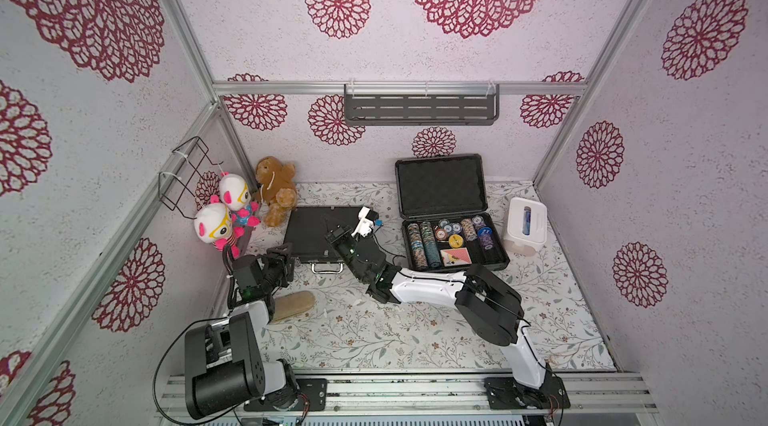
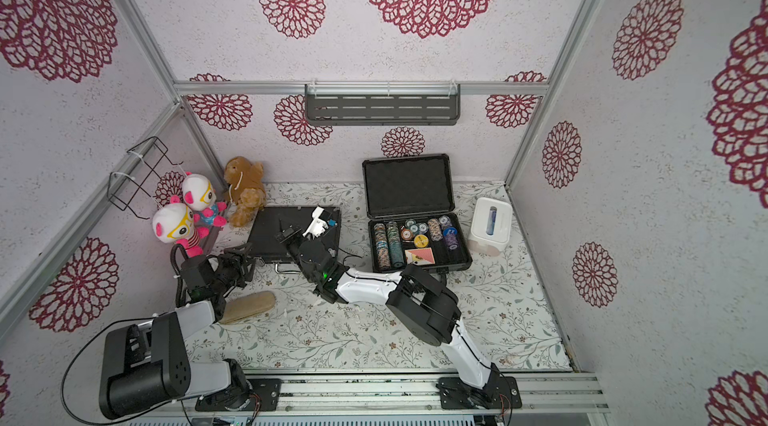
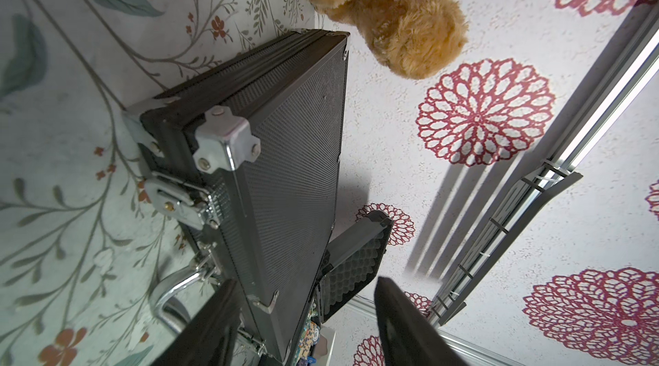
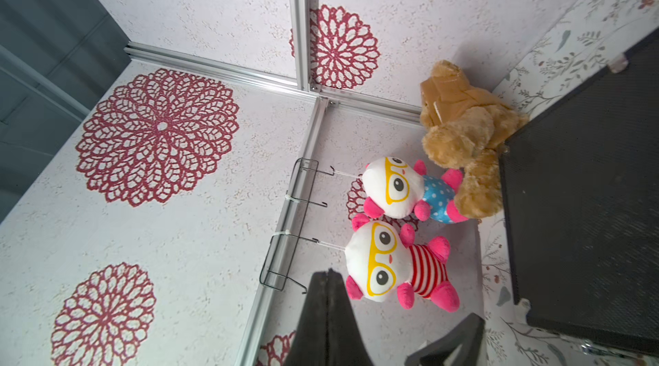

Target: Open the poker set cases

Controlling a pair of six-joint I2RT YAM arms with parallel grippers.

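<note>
A closed black poker case [image 1: 308,226] lies at the left of the table, its metal handle [image 1: 326,268] toward the front. In the left wrist view, its metal-cornered lid [image 3: 295,160] looks closed. At its front left corner is my left gripper; its fingers [image 3: 212,328] stand apart with the case beyond them, and I cannot tell whether they hold anything. My right gripper is shut and empty over the case's top in the top views. A second poker case [image 1: 441,186] stands open on the right, showing chips and cards.
A brown teddy bear [image 1: 276,186] and two plush toys [image 1: 214,222] sit left of the closed case. A tan object [image 1: 293,306] lies beside the left arm, and a white box [image 1: 525,224] stands far right. The front middle table is clear.
</note>
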